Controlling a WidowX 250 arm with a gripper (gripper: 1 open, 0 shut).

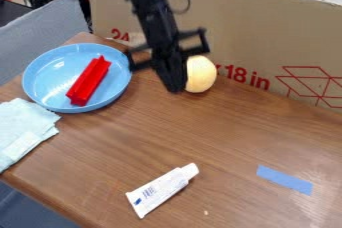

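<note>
The black gripper [171, 70] hangs from the arm over the back of the wooden table, blurred, just left of and partly in front of a round pale yellow object [202, 73]; its fingertips look shut, nothing visible between them. A blue plate [54, 72] at the left holds a red bar-shaped object [88, 80]. A white tube [162, 190] lies at the front, and a blue strip [285, 181] lies at the right.
A cardboard panel [281, 42] stands along the back. A pale folded cloth [20, 132] lies at the left edge, beside a grey surface [40, 34]. The middle and right of the table are mostly clear.
</note>
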